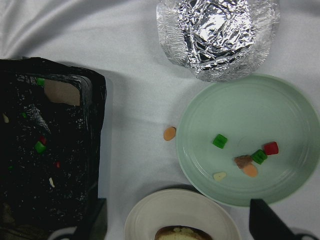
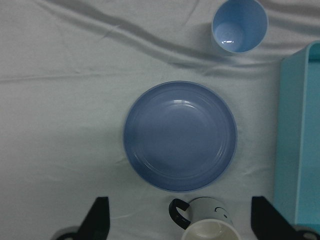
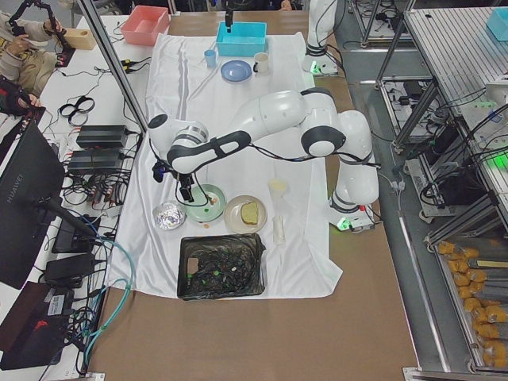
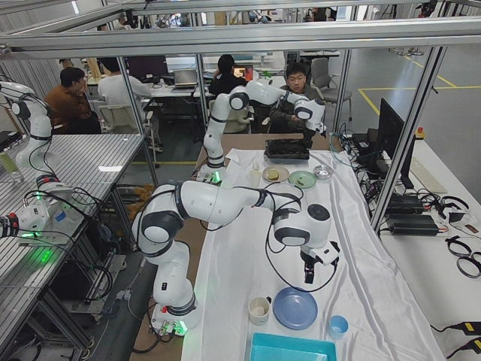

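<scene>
My left gripper (image 3: 186, 187) is open above a green plate (image 1: 248, 115) holding small green, red, brown, orange and pale pieces; an orange piece (image 1: 169, 133) lies on the cloth beside it. A crumpled foil dish (image 1: 216, 30), a beige plate (image 3: 235, 226) with bread (image 3: 249, 213) and a black bag-lined bin (image 1: 50, 150) with scraps surround it. My right gripper (image 4: 318, 267) is open above the far end, over a blue plate (image 2: 180, 135), a mug (image 2: 210, 225), a blue cup (image 2: 239, 27) and a teal tray (image 2: 292, 135).
A pale cup (image 3: 278, 184) and a white strip (image 3: 279, 230) lie right of the beige plate. The middle of the white cloth (image 4: 255, 271) is mostly clear. A monitor, cables and black boxes crowd the side table (image 4: 428, 241).
</scene>
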